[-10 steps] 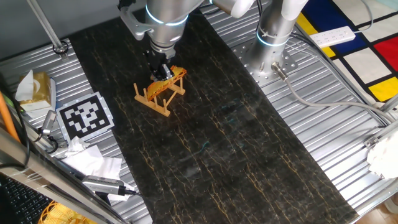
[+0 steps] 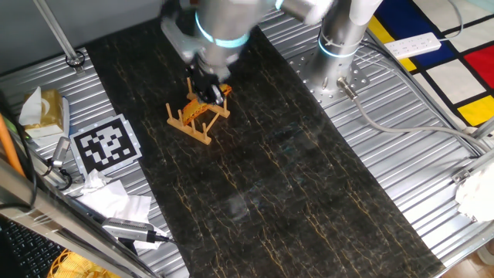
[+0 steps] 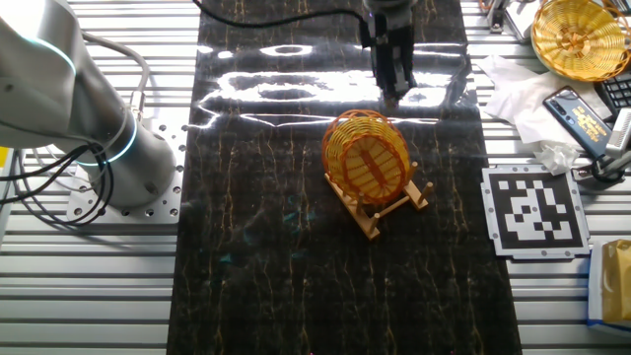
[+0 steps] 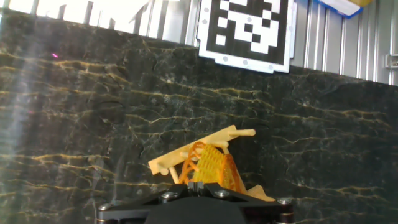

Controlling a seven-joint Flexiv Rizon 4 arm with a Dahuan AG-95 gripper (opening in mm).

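Observation:
A small yellow woven basket with an orange rim (image 3: 367,158) stands on edge, leaning in a light wooden rack (image 3: 373,219) on the dark marbled mat. My gripper (image 3: 392,97) points down by the basket's upper side, with a gap between them in exterior view 2. In the wrist view the black fingers (image 4: 198,190) meet at the bottom centre, shut, with nothing visible between them. Beyond their tips show the basket (image 4: 212,167) and the rack's pegged bar (image 4: 196,149). Exterior view 1 has the gripper (image 2: 210,94) blurred over the basket, hiding part of it.
A marker board (image 2: 106,145) lies left of the mat, near a tissue box (image 2: 45,116) and crumpled white tissue (image 2: 116,199). Another yellow basket (image 3: 582,39) stands off the mat. Most of the marbled mat (image 2: 285,193) is clear.
The arm has shifted to the right in exterior view 1 and now looks blurred, with the gripper lower across the basket. Basket and rack show no clear movement.

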